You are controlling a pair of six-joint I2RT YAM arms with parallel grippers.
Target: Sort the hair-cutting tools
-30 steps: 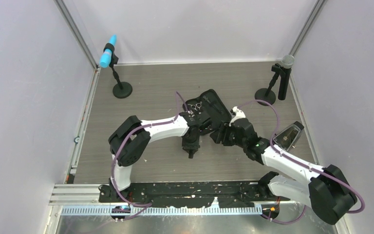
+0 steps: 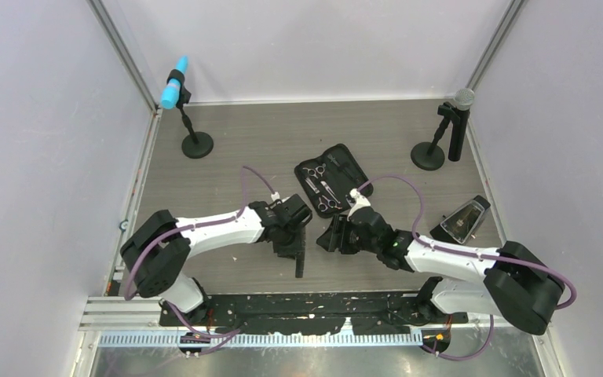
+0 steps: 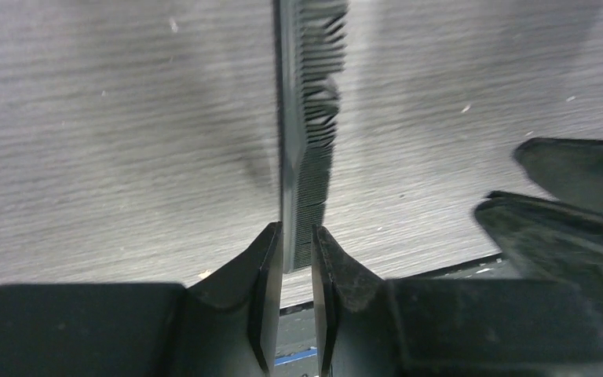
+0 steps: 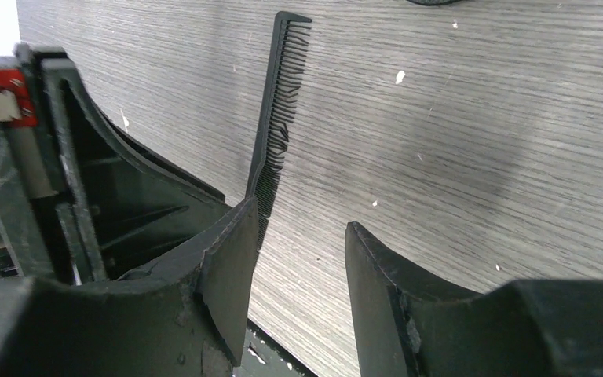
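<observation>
A black comb lies on the wooden table near its front edge, pointing front to back. My left gripper is low over it, fingertips at the comb's end in the left wrist view, part open with a small gap. My right gripper stands open just right of the comb, nothing between its fingers. Behind them an open black case holds scissors and other tools.
A metronome lies at the right. Microphone stands stand at back left and back right, the left holding a blue object. The table is clear at the back centre.
My left gripper has moved toward the front left, off the case, bringing the comb with it. My right gripper has moved left and toward the front.
</observation>
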